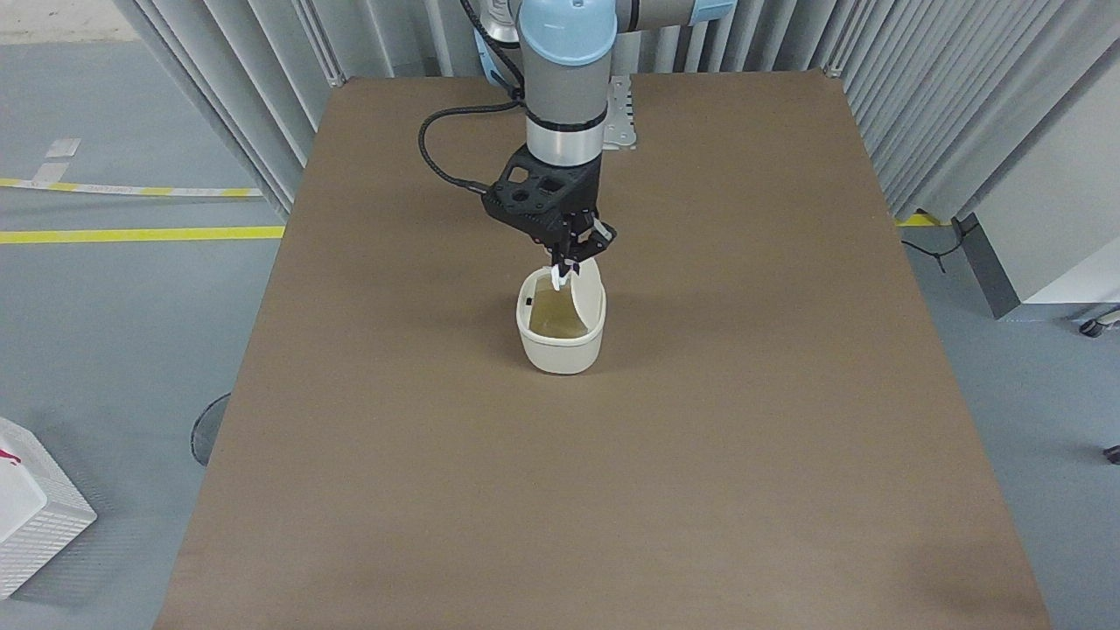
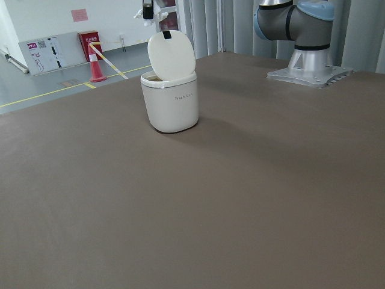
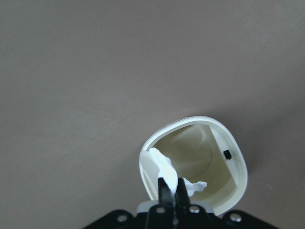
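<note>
A cream trash can (image 1: 556, 355) (image 2: 170, 108) stands on the brown table, its lid (image 2: 171, 54) raised and its inside open. Directly over it is my gripper (image 1: 567, 268), shut on a crumpled white tissue (image 3: 164, 169) that hangs down between the fingertips. From the wrist view the tissue is above the can's mouth, near the lid side. In the left view only the bottom of the gripper and some tissue show above the lid, at the top edge.
The table (image 1: 556, 483) (image 2: 192, 217) is otherwise clear. A robot base (image 2: 310, 75) stands at the back of the table. A white box (image 1: 31, 509) is on the floor to the left.
</note>
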